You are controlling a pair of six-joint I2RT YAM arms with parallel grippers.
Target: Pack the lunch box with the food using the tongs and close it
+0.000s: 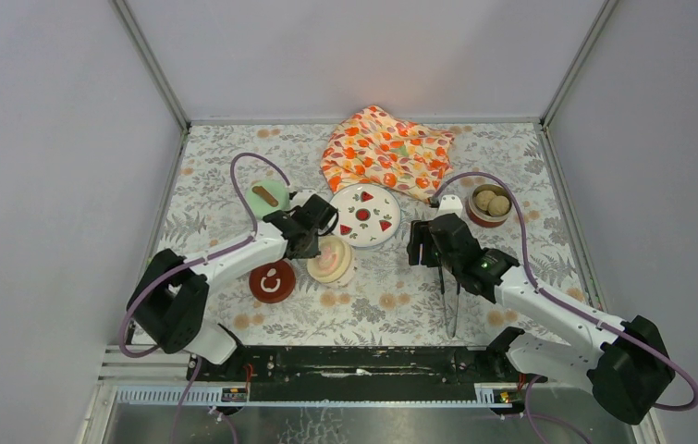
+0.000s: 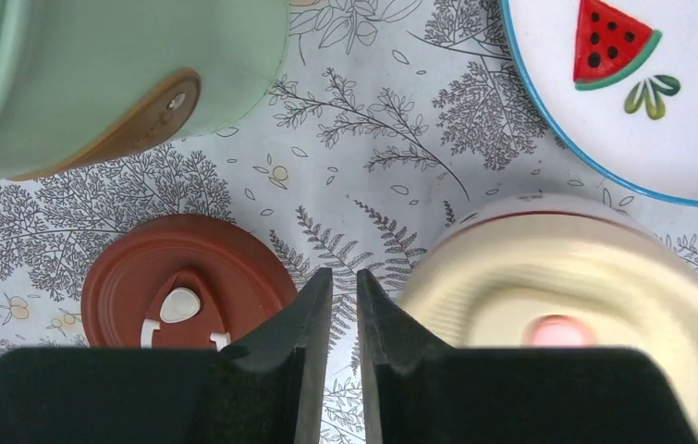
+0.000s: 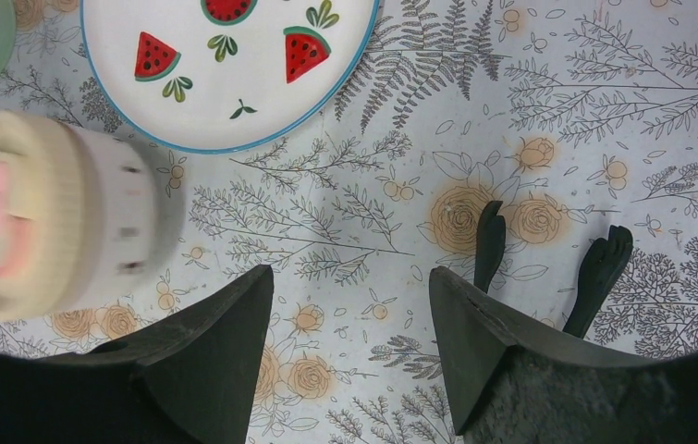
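A cream lid point(image 1: 330, 258) with a pink piece on it sits on a white round container point(image 3: 120, 217), which leans left and is blurred in the right wrist view. My left gripper is beside the lid's left edge, fingers nearly together, with only tablecloth showing in the narrow gap. Further left lie a brown smiling round lid point(image 1: 272, 281) and a green container point(image 2: 225, 65) with a brown handle. My right gripper stands open and empty over bare cloth. Right of it, a brown-rimmed bowl point(image 1: 487, 220) holds two round pieces.
A watermelon-pattern plate point(image 1: 364, 215) is behind the cream-lidded container. An orange-patterned cloth point(image 1: 386, 153) is bunched at the back. Black-tipped tongs point(image 3: 490, 245) lie near the right gripper. The middle front of the table is clear.
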